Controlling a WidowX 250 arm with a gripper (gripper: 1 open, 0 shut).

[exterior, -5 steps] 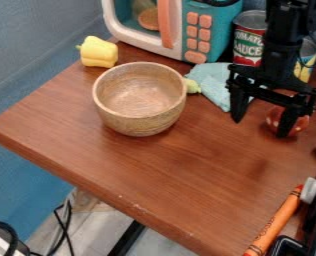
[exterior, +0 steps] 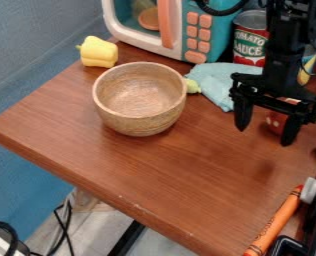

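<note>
The black gripper (exterior: 265, 124) is at the right of the table, pointing down with its fingers spread apart, over a red round object (exterior: 276, 117) that is mostly hidden behind it. A wooden bowl (exterior: 139, 114) sits left of centre, well apart from the gripper.
A toy microwave (exterior: 169, 32) and a tomato can (exterior: 250, 38) stand at the back. A yellow pepper (exterior: 98, 53) is at the back left, a light blue cloth (exterior: 216, 84) behind the gripper. An orange crayon (exterior: 276, 225) lies at the front right. The front middle is clear.
The gripper has moved slightly down and shifted over the red object, which is now more hidden than it was a second ago.
</note>
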